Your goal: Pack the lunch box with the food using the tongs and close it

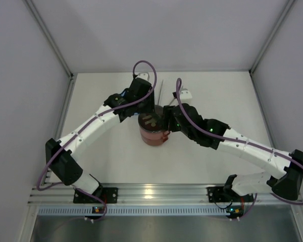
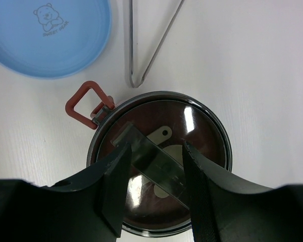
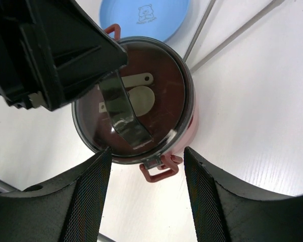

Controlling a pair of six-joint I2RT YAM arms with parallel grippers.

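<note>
The round reddish lunch box stands mid-table under a dark see-through lid with a strap-like handle across it. Pale utensil-like shapes show through the lid. My left gripper is over the lid with a gap between its fingers and the handle running through the view between them; whether it touches the handle is hard to tell. To the right of the box, my right gripper stands open and empty. A red clasp appears beyond its fingertips; a second red clasp is on the opposite side.
A blue plate with a bear print lies behind the box, to the left. Beside it is a thin metal V-shaped utensil, like tongs. Right and front areas of the white table are clear.
</note>
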